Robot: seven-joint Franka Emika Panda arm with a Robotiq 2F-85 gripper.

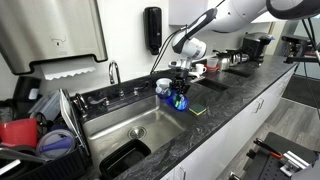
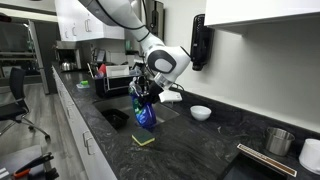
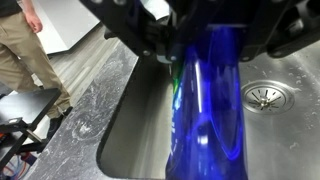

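A translucent blue bottle [image 3: 207, 120] fills the middle of the wrist view, with the dark gripper shut around it near the top edge. In exterior view 2 the bottle [image 2: 146, 116] hangs below the arm, by the sink end near the counter. Exterior view 1 shows the blue bottle [image 1: 180, 102] at the sink's right end, under the gripper [image 1: 181, 87]. Whether its base touches anything is hard to tell. A green and yellow sponge [image 2: 143, 141] lies on the dark counter close by.
The steel sink [image 1: 115, 125] has a drain [image 3: 266, 97] and a black tub [image 1: 125, 156] inside. A crowded dish rack [image 1: 45, 140] stands left of it. A white bowl [image 2: 200, 112] sits near the wall. Counter right of the sponge is mostly clear.
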